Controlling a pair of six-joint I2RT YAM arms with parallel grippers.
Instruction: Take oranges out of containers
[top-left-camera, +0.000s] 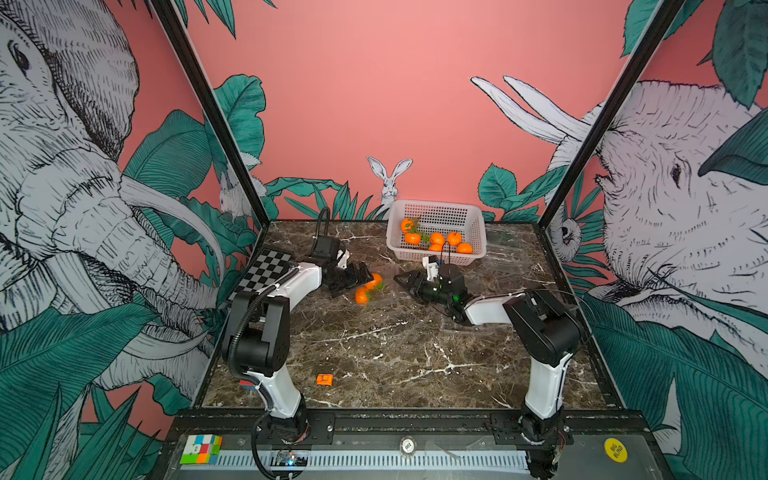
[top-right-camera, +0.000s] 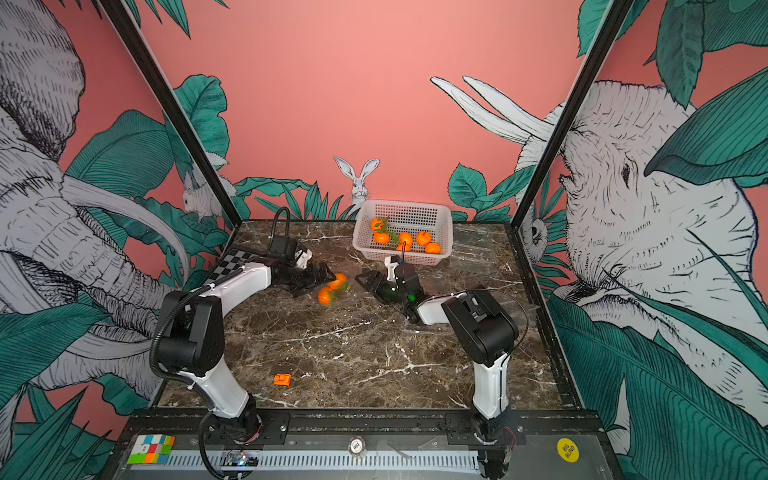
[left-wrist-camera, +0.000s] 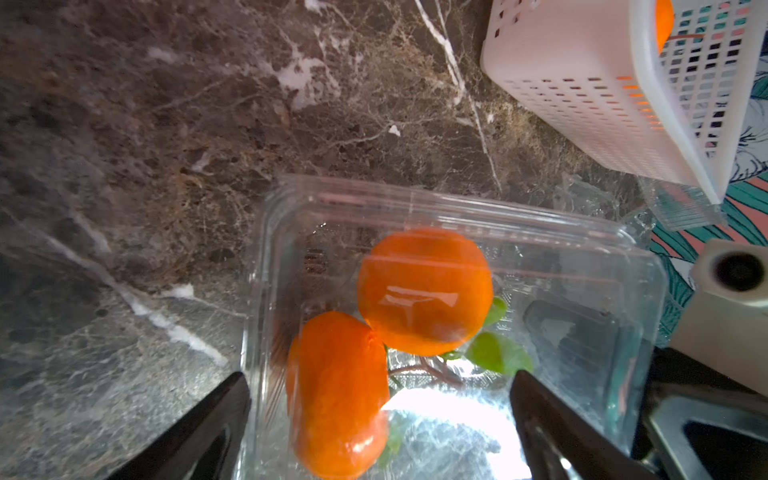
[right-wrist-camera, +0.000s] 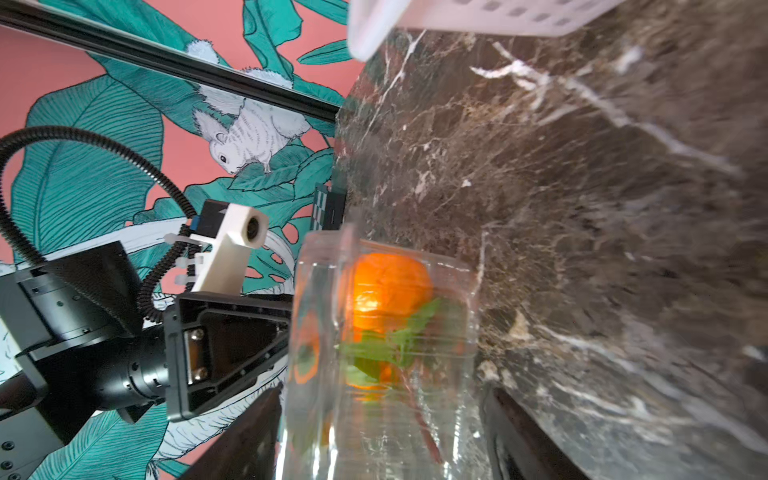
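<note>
Two oranges with green leaves, an upper orange (left-wrist-camera: 424, 292) and a lower orange (left-wrist-camera: 340, 392), sit inside a clear plastic container (left-wrist-camera: 456, 204) in the left wrist view. My left gripper (top-left-camera: 368, 276) is open beside the container's left part, its fingers (left-wrist-camera: 196, 436) spread in the near foreground. From the other side, my right gripper (top-left-camera: 402, 280) faces the container, fingers apart. The right wrist view shows the clear box between the right fingers, tilted on its side in that view; whether they touch it I cannot tell.
A white perforated basket (top-left-camera: 393, 248) with several oranges stands at the back. Empty clear plastic (top-left-camera: 512, 256) lies right of it. A small orange block (top-left-camera: 324, 379) rests at the front left. The front middle of the table (top-left-camera: 416, 360) is clear.
</note>
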